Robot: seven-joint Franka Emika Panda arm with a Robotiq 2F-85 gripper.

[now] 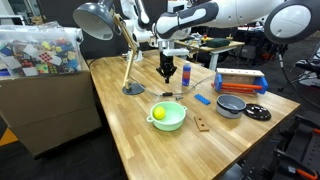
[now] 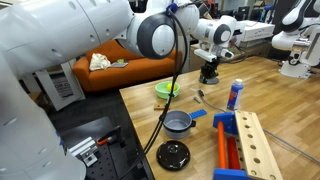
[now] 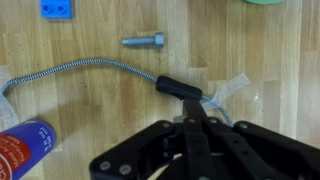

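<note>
My gripper (image 1: 167, 73) hangs over the far part of the wooden table, fingers together and nothing visible between them. In the wrist view the shut gripper is above a black handle (image 3: 179, 88) on a grey-and-white braided cable (image 3: 100, 63). That handle's near end comes close to the fingertips; contact cannot be told. A steel bolt (image 3: 143, 41) lies a short way beyond it. Toward the upper left is a blue block (image 3: 57, 9), and at lower left lies a blue and red can (image 3: 22, 150), which stands upright in exterior view 2 (image 2: 235, 95).
A green bowl (image 1: 168, 116) with a yellow object, a grey pot (image 1: 231, 106), a black disc (image 1: 257, 112) and a wooden piece (image 1: 201, 123) stand nearer. To the right of the can is a red and blue rack (image 1: 240, 82). A lamp (image 1: 132, 87) stands at left. The front left table is clear.
</note>
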